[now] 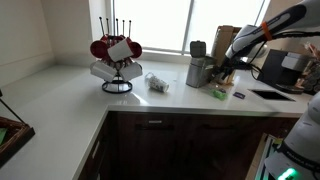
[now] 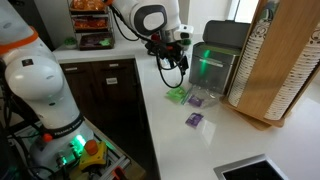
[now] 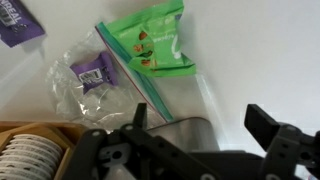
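Observation:
My gripper is open, with nothing between its fingers. In the wrist view it is above the counter, with the grey bin's rounded end (image 3: 190,134) below the gap. A green snack packet (image 3: 155,42) lies on the white counter, ahead of the fingers. Beside it is a clear zip bag (image 3: 65,97) with a teal strip, and a small purple packet (image 3: 93,73) lies in or under the clear plastic. Another purple packet (image 3: 16,22) lies apart at the upper left. In exterior view 2 the gripper (image 2: 178,66) hangs above and behind the green packet (image 2: 178,95).
The grey lidded bin (image 2: 212,72) stands close to the gripper, against a wooden block (image 2: 276,65). A dark flat panel (image 2: 248,170) is at the counter's front. Farther left are a white container (image 1: 156,83) and a rack of red mugs (image 1: 118,60). Counter between them and the grey bin is clear.

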